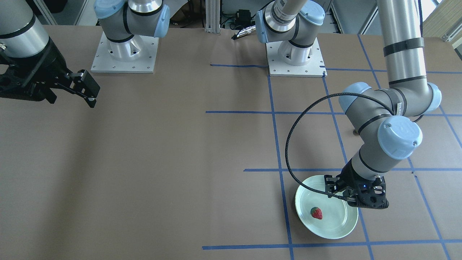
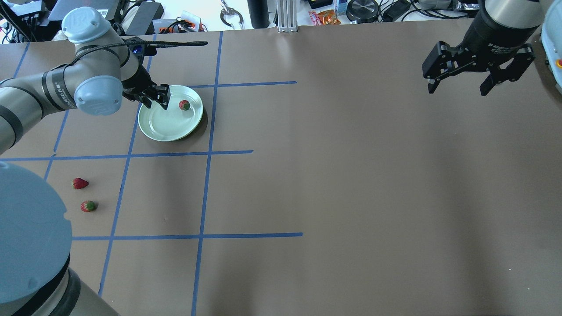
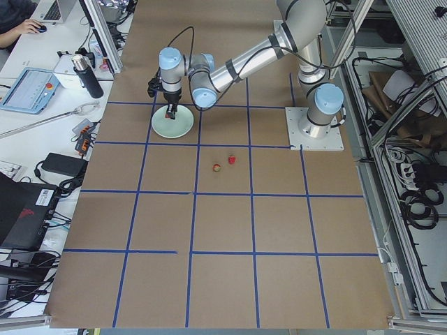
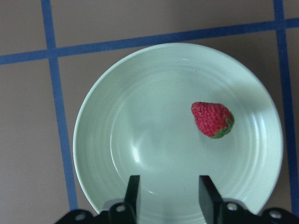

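A pale green plate (image 1: 326,225) (image 2: 166,126) (image 4: 140,102) rests on the taped table with one strawberry (image 1: 316,212) (image 2: 184,105) (image 4: 211,119) lying in it. My gripper (image 2: 156,103) hangs over the plate, open, with nothing between its fingers; in the wrist view the berry is beyond the fingertips, towards the upper right. Two more strawberries (image 3: 231,159) (image 3: 216,167) (image 2: 80,183) (image 2: 88,206) lie on the table to one side of the plate; the front view hides them behind my arm.
A second dark gripper (image 2: 474,68) hangs at the right of the top view, well apart from the plate. White arm mounts (image 1: 294,65) stand at the table's back. The middle of the table (image 2: 369,174) is bare.
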